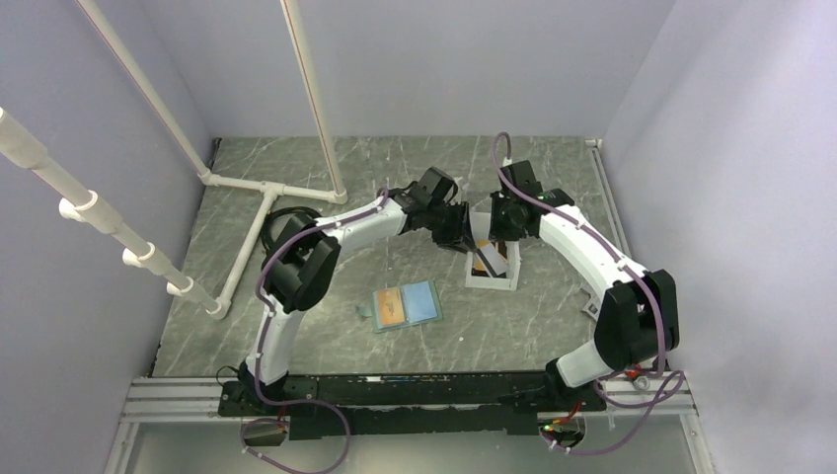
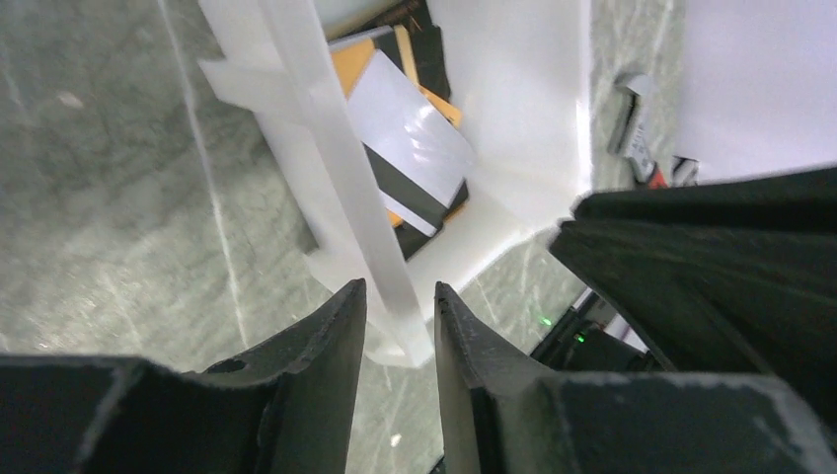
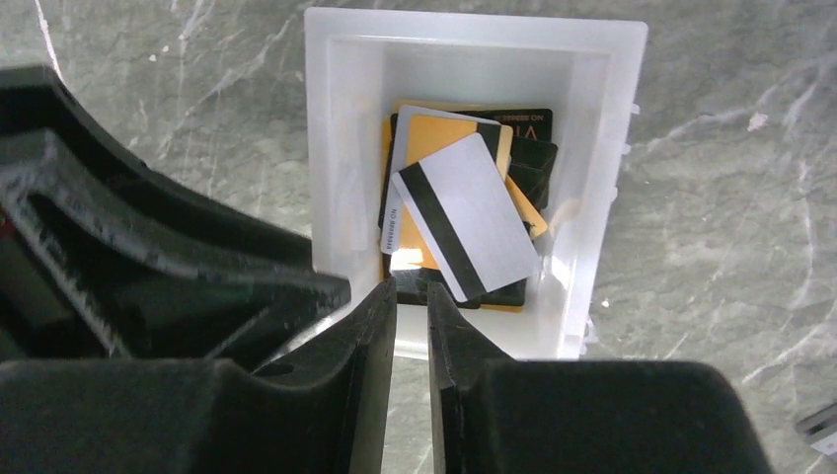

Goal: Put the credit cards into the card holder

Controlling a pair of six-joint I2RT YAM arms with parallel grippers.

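Several bank cards lie overlapped in a white box (image 3: 341, 158). On top is a silver-white card (image 3: 468, 215) with a black stripe, over a yellow and grey card (image 3: 436, 128) and black ones. The card holder (image 1: 421, 302) lies spread on the table with a yellow card (image 1: 390, 306) in its left side. My left gripper is partly open at the box's left wall, whose rim shows between its fingers; contact is unclear. Over the box, my right gripper has a narrow empty gap between its fingers, clear of the cards.
A black cable coil (image 1: 286, 222) and a white pipe frame (image 1: 242, 252) stand at the left. A small grey object (image 3: 821, 430) lies right of the box. The table around the holder is clear.
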